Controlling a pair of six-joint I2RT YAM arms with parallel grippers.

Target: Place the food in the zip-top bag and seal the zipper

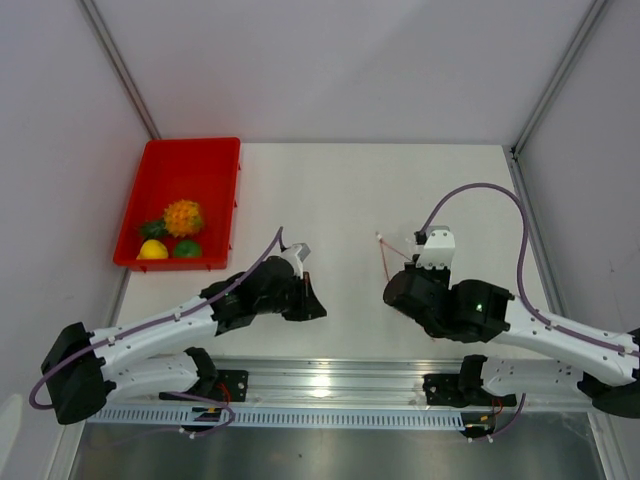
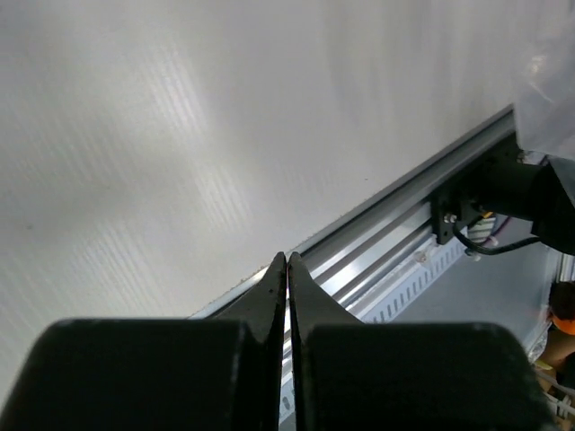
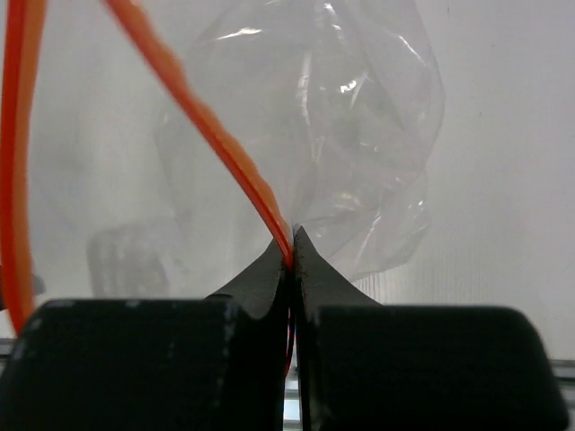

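A clear bag [image 3: 368, 117] with an orange-red zipper edge [image 3: 220, 135] hangs at my right gripper, which is shut on one strip of that edge. The other strip [image 3: 16, 153] stands apart at the far left of the right wrist view, and no food shows inside. My left gripper is shut with nothing visible between its fingertips; in the top view it is left of the bag's zipper [image 1: 384, 258]. A toy pineapple [image 1: 184, 218], a yellow fruit [image 1: 153, 249] and a green fruit [image 1: 187, 249] lie in the red bin [image 1: 195, 158].
The red bin stands at the back left of the white table [image 1: 330, 180]. Bare table lies between the bin and the bag. A metal rail [image 1: 320, 372] runs along the front edge, below both arms.
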